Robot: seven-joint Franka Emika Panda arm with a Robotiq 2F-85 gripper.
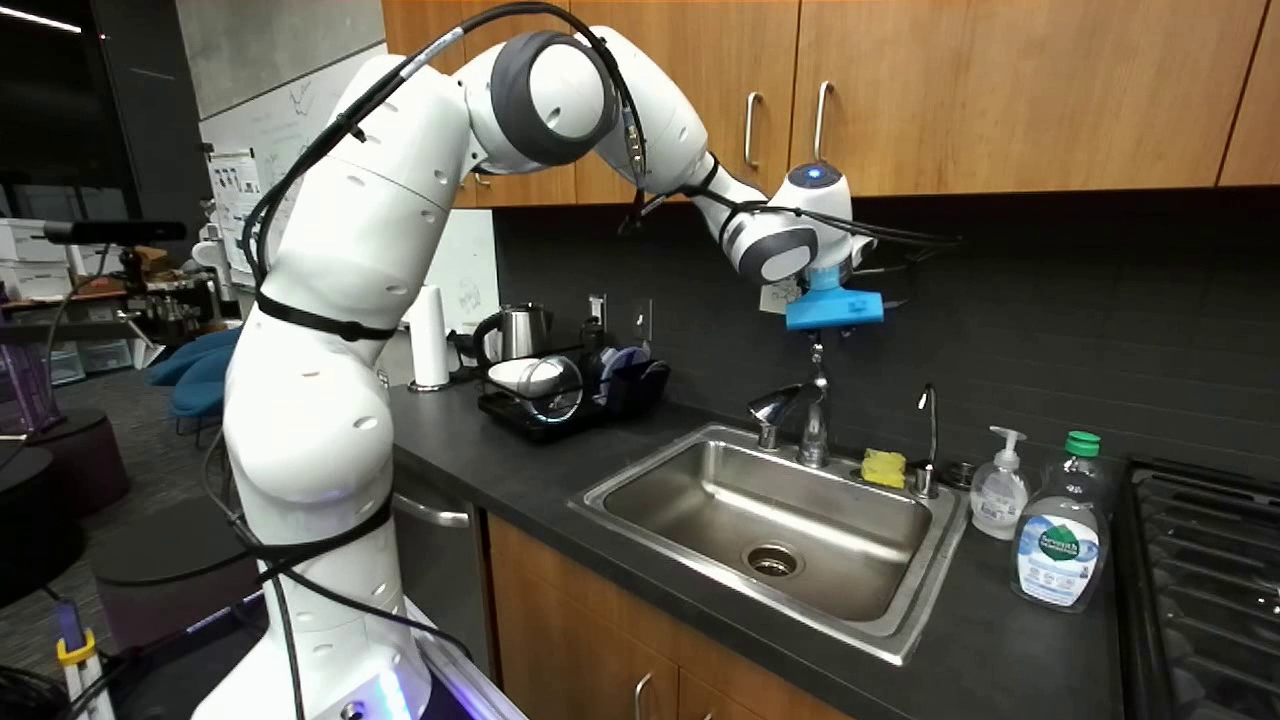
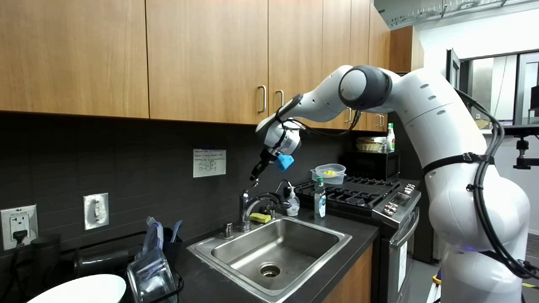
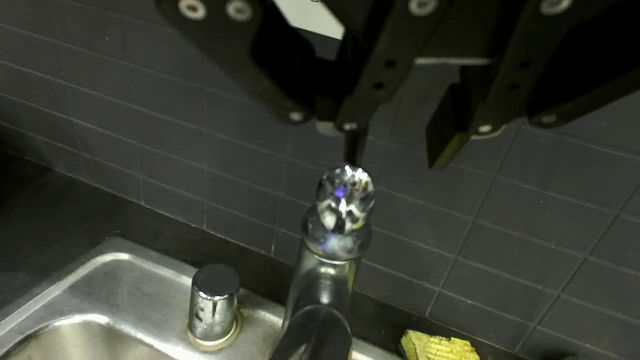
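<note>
A chrome faucet (image 2: 246, 212) rises at the back of the steel sink (image 1: 768, 610), its lever handle pointing up. Above that handle hangs my gripper, fingers downward, with a visible gap between them. Nothing sits between the fingers. In the wrist view, the left finger lines up with the top of the shiny handle knob (image 3: 345, 191); whether it touches cannot be told. The right finger stands off to the side, in front of the dark wall. In exterior view 1, the blue mount (image 1: 834, 308) on my wrist hides most of the gripper.
A yellow sponge (image 1: 884, 468) lies behind the sink, close to a small thin tap (image 1: 929, 442). Soap bottle (image 1: 999, 485) and green-capped bottle (image 1: 1060, 528) stand right of the sink. A dish rack (image 1: 576, 396) is on the left. Wooden cabinets (image 2: 207, 60) hang above. The sink basin is empty.
</note>
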